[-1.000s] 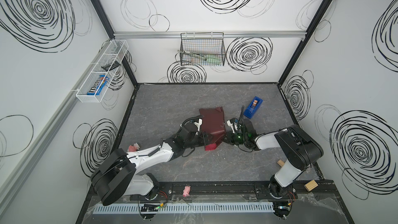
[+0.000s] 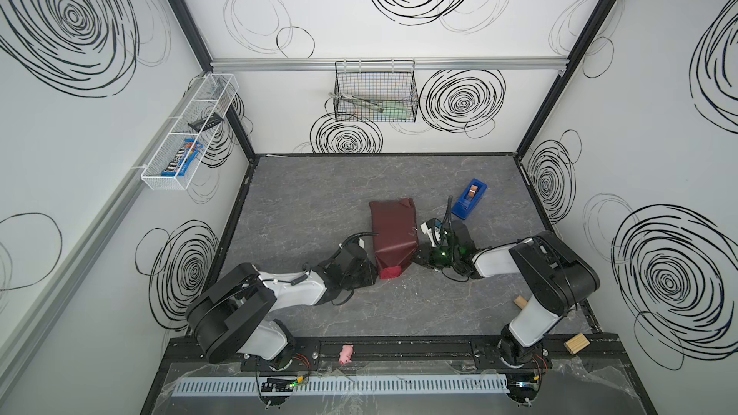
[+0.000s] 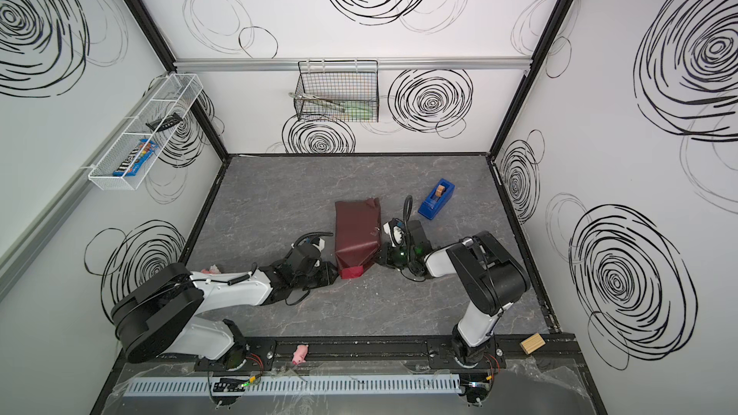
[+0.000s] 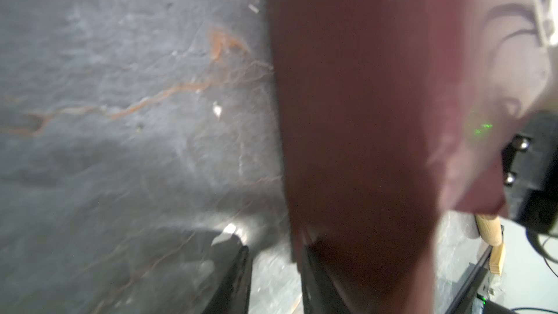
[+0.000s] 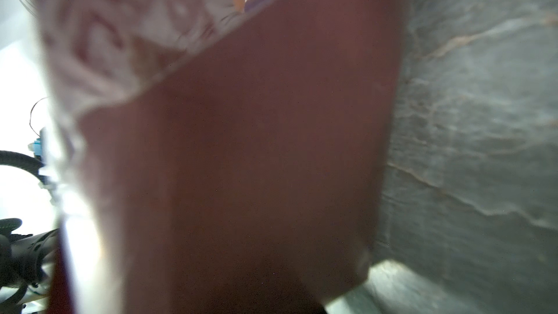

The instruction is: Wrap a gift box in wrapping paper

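Note:
A maroon paper-wrapped package [image 2: 393, 226] lies in the middle of the floor, a brighter red flap at its near end. My left gripper stands open at the package's left side, one finger against the paper and bare floor under the other. On the opposite side, my right gripper [image 3: 384, 257] is shut on the package's paper near the near-right corner. Its fingers are hidden behind the maroon paper [image 5: 244, 157] that fills most of the right wrist view, with a shiny clear strip along it.
A blue tape dispenser [image 2: 469, 198] sits at the back right. Wire baskets [image 2: 376, 96] hang on the walls. A wooden block [image 3: 532, 342] and a pink figure [image 3: 300, 353] lie along the front edge. The back left floor is clear.
My left gripper has moved from over the package to its left side, lower and nearer the front. The right gripper and package look unchanged.

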